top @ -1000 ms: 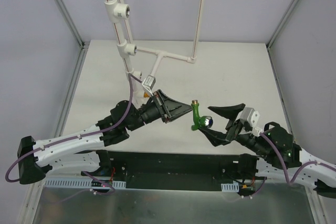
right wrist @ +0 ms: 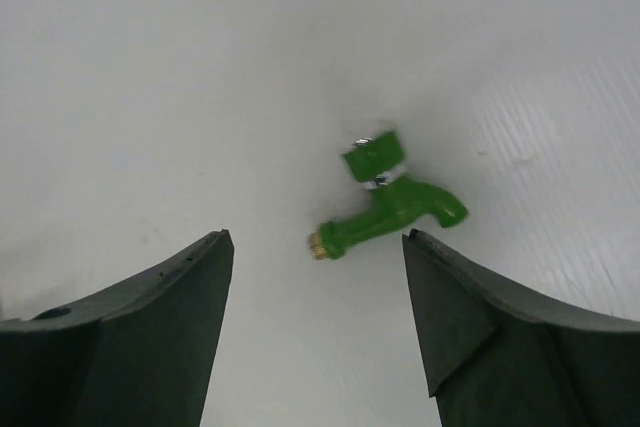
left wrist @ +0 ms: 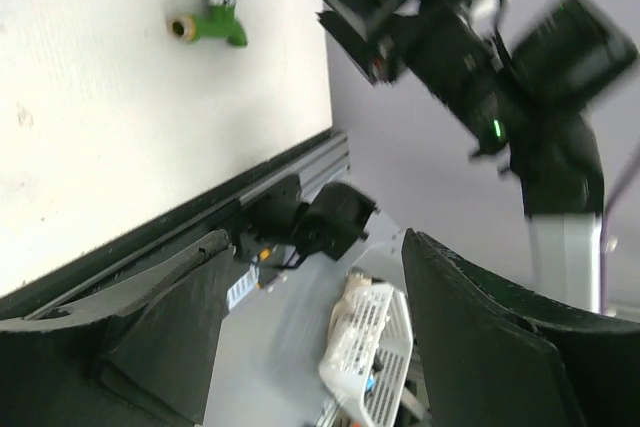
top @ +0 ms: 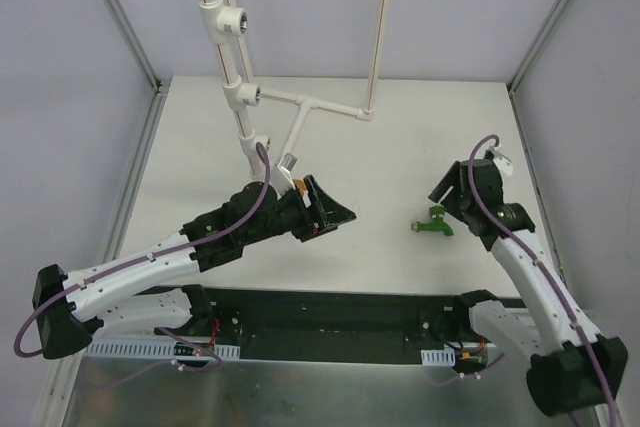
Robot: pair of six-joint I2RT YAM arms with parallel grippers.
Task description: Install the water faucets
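Observation:
A green faucet [top: 434,222] with a brass threaded end lies on its side on the white board, in the right half of the top view. The right wrist view shows the same faucet [right wrist: 385,212] beyond the fingertips, clear of both. My right gripper [top: 445,195] is open and empty, close above and behind it. Farther left, my left gripper [top: 328,215] hangs open over the middle of the board, nothing between its fingers. White pipes carry several open sockets, one being the upper socket [top: 233,20]. Something orange [top: 300,186] shows behind the left gripper, mostly hidden.
A pipe branch [top: 318,103] with an elbow runs along the back of the board. Bare board [top: 380,257] lies between the grippers. Past its front edge is a dark gap [top: 320,327]. A white basket [left wrist: 370,352] stands low in the left wrist view.
The green faucet was in the air at the right gripper's fingertips; it now lies on the board farther right. The right arm swung back and right. The left gripper shifted only slightly.

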